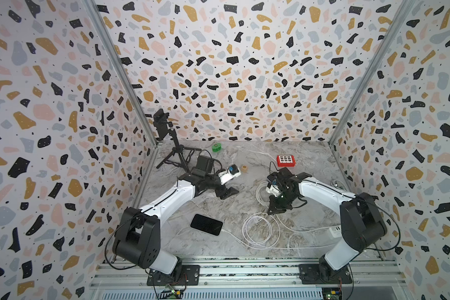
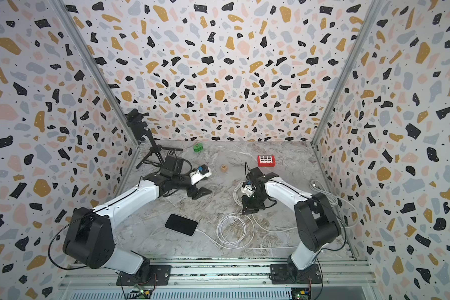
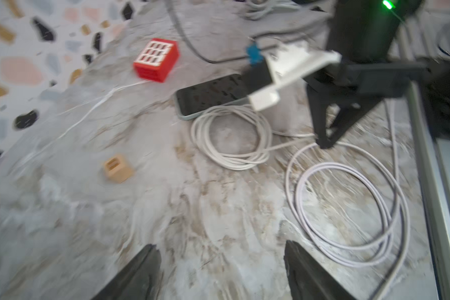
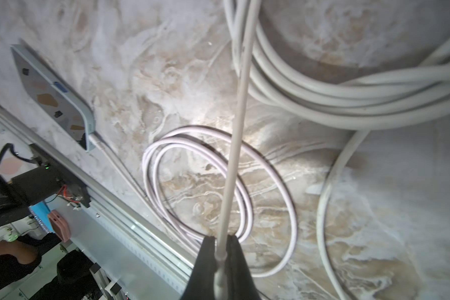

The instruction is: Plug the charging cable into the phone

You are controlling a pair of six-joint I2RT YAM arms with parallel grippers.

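My right gripper is shut on a white cable, close to the cable's end; from there the cable runs up to a white coil. Beside that coil lies a phone, dark screen up, partly covered by the right arm's hand in the left wrist view. A second phone rests at the front left, a pinkish-white cable attached at its end. Above the table behind that phone, my left gripper is open, its fingers apart with only bare table between them.
The pinkish cable forms a loose coil at the front middle. At the back stand a red block, a small wooden block and a green block. A black tripod occupies the back left. A white power strip lies at right.
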